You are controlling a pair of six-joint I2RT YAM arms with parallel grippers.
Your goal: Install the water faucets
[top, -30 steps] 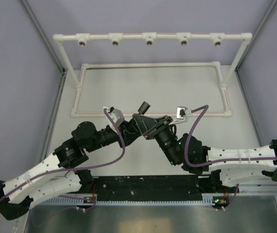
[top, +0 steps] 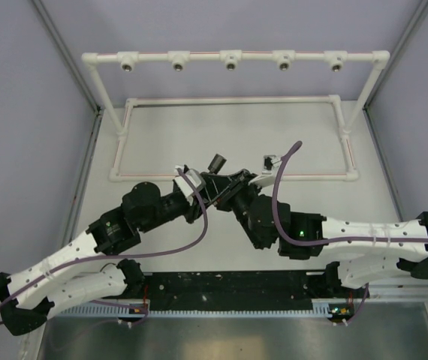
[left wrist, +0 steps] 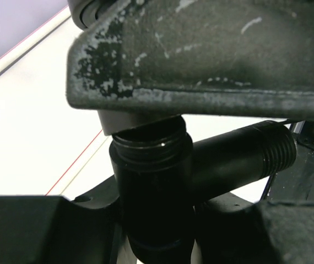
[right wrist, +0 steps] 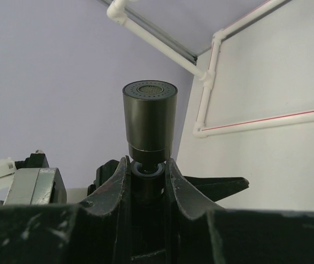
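Note:
A black faucet shows its round perforated head [right wrist: 150,118] upright in the right wrist view, and the head [top: 216,163] also sticks up between the arms in the top view. In the left wrist view, its dark body [left wrist: 151,176] has a threaded side stub [left wrist: 278,147] pointing right. My left gripper is shut on this body. My right gripper has a finger on either side of the neck just below the head; whether they grip it is unclear. One right finger [left wrist: 201,60] crosses above the body. The white pipe rack [top: 206,56] carries several downward-facing outlets.
The rack's lower rectangular pipe frame [top: 229,178] lies on the white board behind the arms. Both grippers meet closely at mid-table, with little room between them. White board [top: 334,202] is bare to the right; a dark strip [top: 229,291] runs along the front.
My right gripper has turned and shifted slightly left. The left gripper moved a little to the right, and the faucet head has shifted slightly left.

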